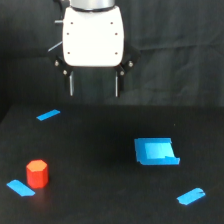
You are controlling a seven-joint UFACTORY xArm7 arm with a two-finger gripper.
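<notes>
My gripper (94, 88), with a white body, hangs high above the black table at the upper middle of the camera view. Its two thin fingers (71, 83) point down, spread wide, and nothing is between them. A red block with a hexagonal outline (37, 174) stands at the front left, well below and to the left of the gripper. To the right sits a blue square (155, 152) with a paler, lighter inside; whether it is a shallow tray or a taped outline is hard to tell.
Strips of blue tape lie on the table: one at the back left (48, 115), one beside the red block (20, 188), one at the front right (191, 196). The middle of the dark table (95, 155) is clear. A dark curtain (170, 50) hangs behind.
</notes>
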